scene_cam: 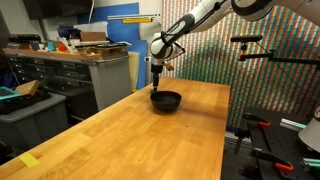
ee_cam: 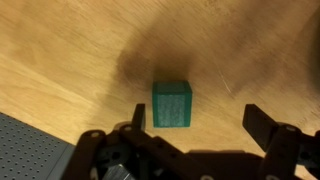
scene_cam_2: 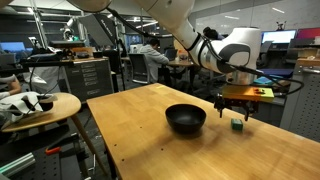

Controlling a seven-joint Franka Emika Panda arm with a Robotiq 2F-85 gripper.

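Observation:
A small green block (ee_cam: 172, 104) lies on the wooden table in the wrist view. My gripper is open above it, and the block sits nearer the left finger (ee_cam: 138, 115) than the right one. Exterior view 2 has the same block (scene_cam_2: 237, 125) under my gripper (scene_cam_2: 236, 106), with nothing held. Just beyond the black bowl, my gripper (scene_cam: 156, 73) points down in exterior view 1, where the block is too small to make out clearly.
A black bowl (scene_cam_2: 186, 118) stands on the table (scene_cam_2: 130, 122), a short way from the block. The table's long near stretch in exterior view 1 is bare. Drawer cabinets (scene_cam: 93, 82) stand beyond its left side.

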